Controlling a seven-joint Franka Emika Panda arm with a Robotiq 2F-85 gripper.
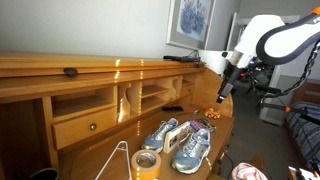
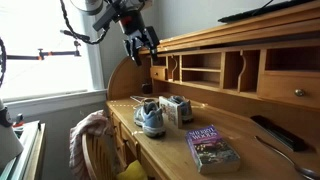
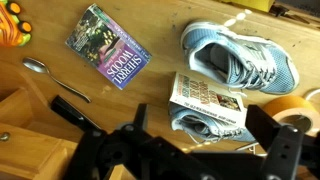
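My gripper hangs high above the desk, open and empty, its black fingers spread at the bottom of the wrist view. Beneath it, a pair of blue-grey sneakers stands on the wood: one shows whole, the other is partly covered. A pale book stands between the shoes, apart from my fingers. The colourful paperback lies flat to one side, its cover up. A roll of tan tape sits near the shoes.
A spoon and a dark slim object lie past the paperback. An orange toy is at the corner. Wooden cubbies and a drawer line the desk's back. Bare wood surrounds the paperback.
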